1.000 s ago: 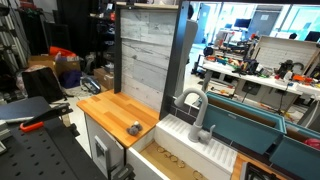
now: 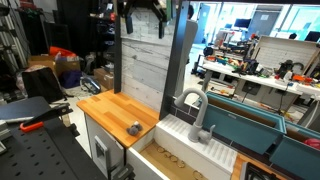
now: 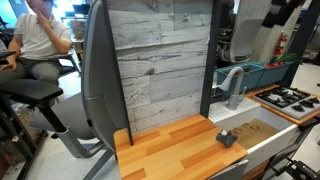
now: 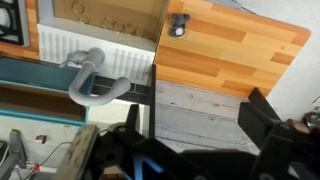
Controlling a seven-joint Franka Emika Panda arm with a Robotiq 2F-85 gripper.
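My gripper is open, its two dark fingers wide apart with nothing between them. In exterior view 1 it hangs at the top, high above the wooden counter (image 2: pixel 105 112). A small grey object (image 4: pixel 179 24) rests on that counter near its edge; in exterior view 2 the same grey object (image 3: pixel 226 139) stands by the corner closest to the sink area. From the wrist, the grey object appears far below and ahead of the fingers.
A curved grey faucet (image 2: pixel 197 108) rises beside the counter. In front of it a drawer (image 2: pixel 172 160) stands open, with several ring shapes on its floor. A whitish wood-panel wall (image 3: pixel 165 65) backs the counter. Teal bins (image 2: pixel 245 124) lie beyond, and a person (image 3: pixel 42 35) sits at the left.
The grey object, faucet and drawer stand where they were.
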